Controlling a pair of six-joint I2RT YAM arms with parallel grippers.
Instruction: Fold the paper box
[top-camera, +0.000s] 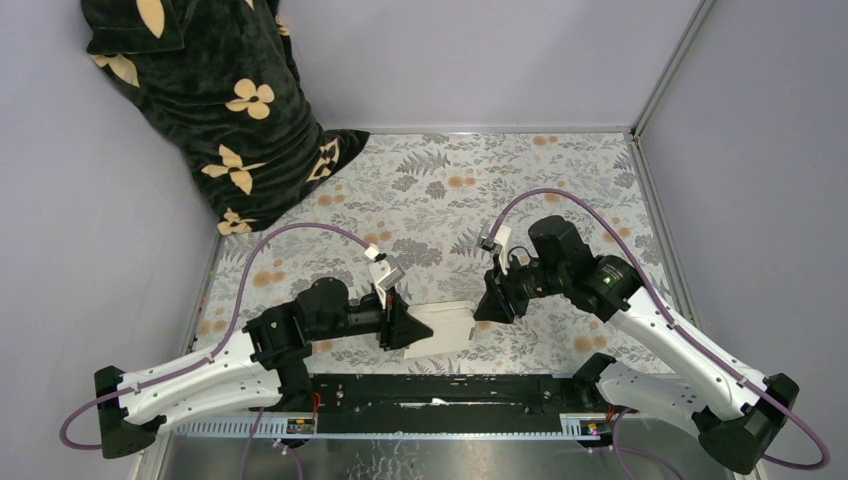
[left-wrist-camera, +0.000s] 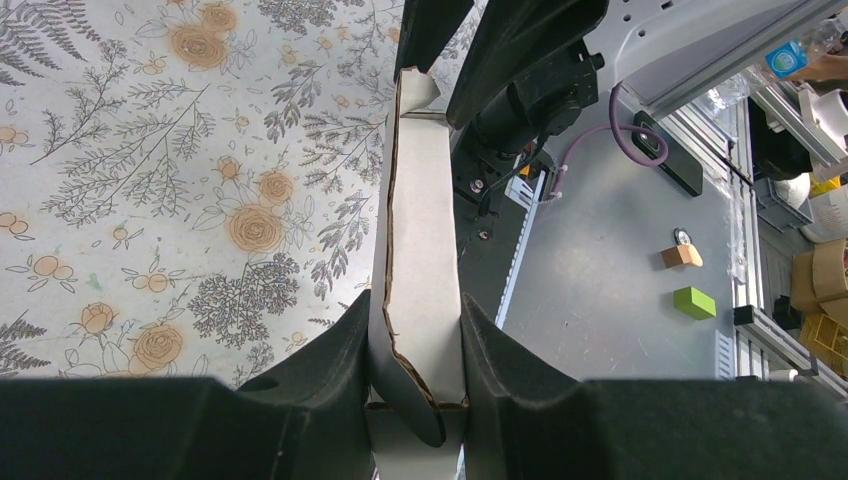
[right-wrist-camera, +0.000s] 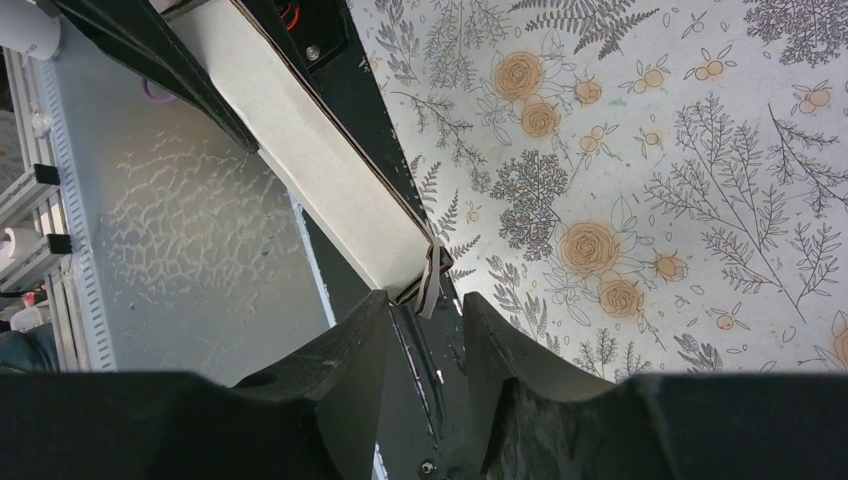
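A white folded cardboard box (top-camera: 436, 335) is held over the front middle of the mat by my left gripper, which is shut on one end of it in the left wrist view. At the box's far end a short flap (right-wrist-camera: 430, 280) sticks out. My right gripper stands part open just beside that end and flap, with nothing visibly gripped; in the top view its tips are at the box's right end (top-camera: 480, 312).
A dark green cushion with flower prints (top-camera: 240, 120) fills the back left. The floral mat (top-camera: 520, 170) is clear behind the arms. A black strip (top-camera: 440, 395) runs along the front edge, with grey walls on both sides.
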